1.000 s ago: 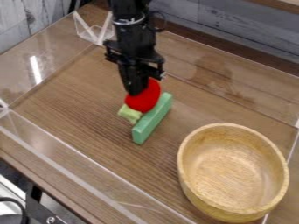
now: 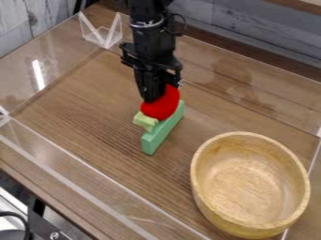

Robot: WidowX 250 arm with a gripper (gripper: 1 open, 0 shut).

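The black robot gripper (image 2: 153, 84) is low at the table's centre, right at a red round object (image 2: 160, 105). Beneath the red object are a pale green piece (image 2: 146, 123) and a longer green block (image 2: 160, 137) lying on the wooden table. The fingertips are partly hidden by the arm and the red object, so what lies between them cannot be made out.
A large yellow oval bowl (image 2: 249, 184) takes up the front right. A clear plastic container (image 2: 100, 28) is at the back left. The left and back right of the tabletop are otherwise clear.
The gripper and red object moved slightly right over the last second. They remain over the green pieces.
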